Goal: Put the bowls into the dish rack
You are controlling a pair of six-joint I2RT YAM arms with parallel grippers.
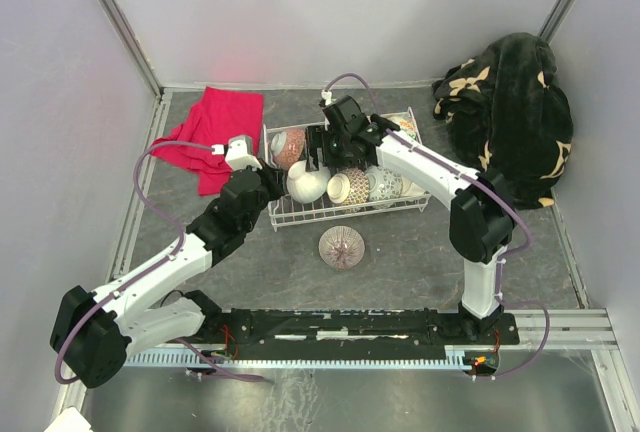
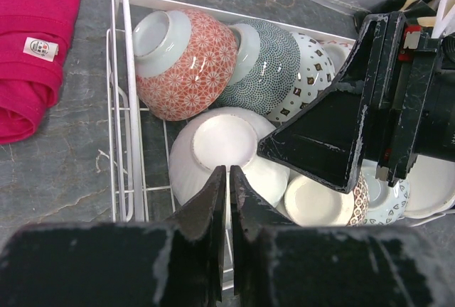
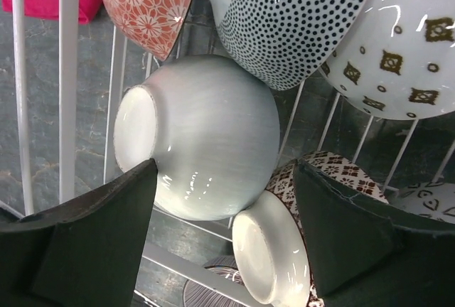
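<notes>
A white bowl (image 2: 213, 152) lies tilted bottom-up at the rack's left, among patterned bowls including a red one (image 2: 181, 65) and a brown-patterned one (image 1: 355, 185). The wire rack (image 2: 119, 108) is largely filled. My left gripper is at the rack's left end beside the white bowl, fingertips close together; whether anything is between them is unclear. My right gripper is open over the white bowl from above; whether it touches is unclear. A pinkish ribbed bowl (image 1: 341, 247) sits on the floor in front of the rack.
A red cloth (image 1: 205, 137) lies left of the rack, and a dark patterned fabric heap (image 1: 500, 122) is at the right. Bare grey surface shows around the ribbed bowl.
</notes>
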